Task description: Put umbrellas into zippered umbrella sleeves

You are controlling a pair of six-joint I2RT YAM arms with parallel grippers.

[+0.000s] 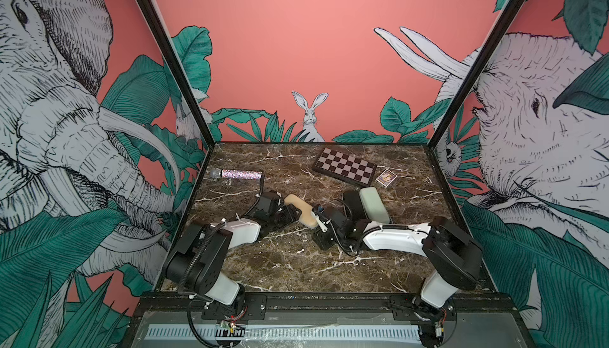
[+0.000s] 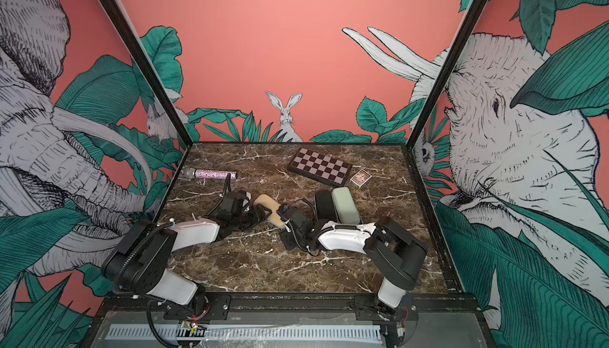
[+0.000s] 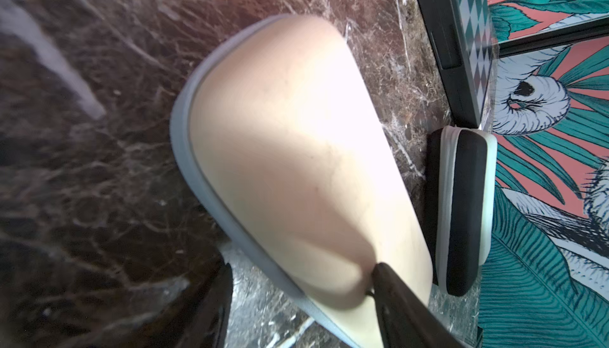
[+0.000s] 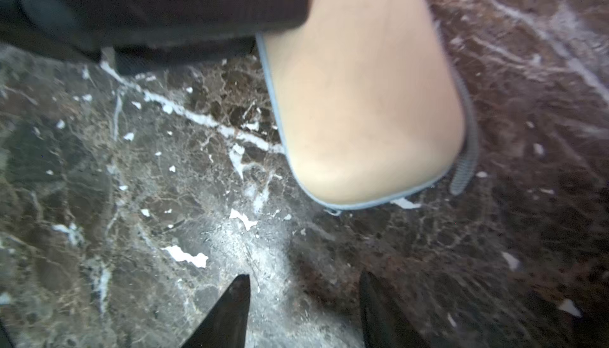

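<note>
A cream zippered sleeve [image 1: 301, 210] with grey edging lies slanted near the middle of the table. My left gripper is open over its side: one of the fingers [image 3: 402, 306] reaches onto the sleeve's top, the other hangs over bare table. Just off the sleeve's near rounded end, my right gripper stands open with only table between its fingers. In the right wrist view a grey zip strap sticks out along the sleeve's right edge. Black and pale green sleeves [image 1: 373, 206] lie side by side to the right. No umbrella can be made out.
At the back stands a checkered board [image 1: 345, 166], with a small card box [image 1: 386, 178] beside it. A glittery pink cylinder [image 1: 241, 174] with a dark end lies at the back left. The front of the table [image 1: 304, 272] is clear, apart from small pale flecks.
</note>
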